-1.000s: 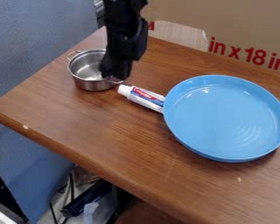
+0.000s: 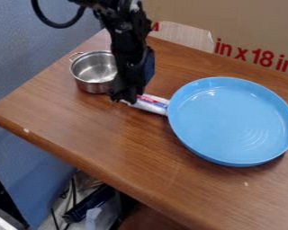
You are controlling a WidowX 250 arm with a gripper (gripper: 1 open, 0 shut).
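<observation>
My black gripper (image 2: 130,93) is low over the wooden table, at the left end of a white toothpaste tube (image 2: 151,105), partly covering it; whether its fingers are open or shut on the tube is hidden. The tube lies between a steel pot (image 2: 94,72) on the left and a large blue plate (image 2: 230,122) on the right, its right end by the plate's rim.
A cardboard box (image 2: 237,27) with red print stands behind the table (image 2: 98,144). The table's front left edge drops to a floor with cables and other items. The front of the tabletop is clear.
My gripper has moved right and down from beside the pot onto the left end of the toothpaste tube, which it now partly covers.
</observation>
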